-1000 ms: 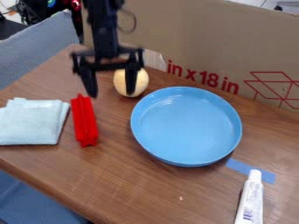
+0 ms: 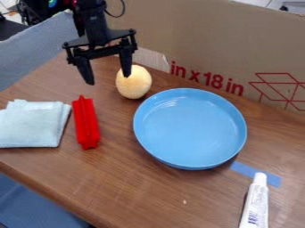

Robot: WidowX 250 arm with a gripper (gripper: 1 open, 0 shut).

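Note:
My black gripper [image 2: 106, 69] hangs over the back left of the wooden table, open, with its fingers apart and nothing between them. It is just left of and above a pale yellow rounded object [image 2: 134, 85]. A red elongated object [image 2: 86, 125] lies below it, beside a folded light blue cloth [image 2: 30, 125]. A blue plate [image 2: 191, 101] is at the middle right, and a white tube [image 2: 255, 203] lies at the front right.
A cardboard box [image 2: 238, 49] stands along the back. A grey padded edge [image 2: 30, 53] borders the left. The front middle of the table [image 2: 131, 191] is clear.
Over the last second my gripper moved up and slightly left. The objects look unmoved.

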